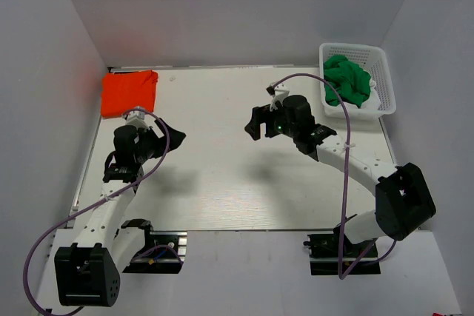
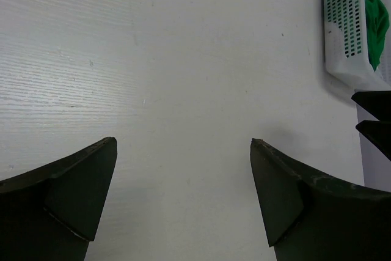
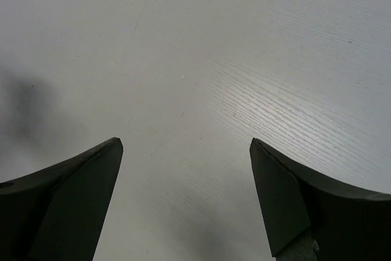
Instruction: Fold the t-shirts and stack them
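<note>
A red-orange t shirt (image 1: 129,93), folded into a neat rectangle, lies at the table's back left corner. Dark green cloth (image 1: 346,81) is bunched inside the white basket (image 1: 361,114) at the back right, with some white cloth (image 1: 373,98) beside it. My left gripper (image 1: 172,131) stands open over the left of the table, in front of the red shirt and apart from it. Over the middle, my right gripper (image 1: 250,125) is open too. Both wrist views show only bare tabletop between the fingers. The left wrist view also catches green cloth (image 2: 376,29) through the basket's open top.
Most of the white table (image 1: 215,183) is bare, from the red shirt across to the basket. Walls close in on the left, back and right. Purple cables (image 1: 346,175) loop along both arms.
</note>
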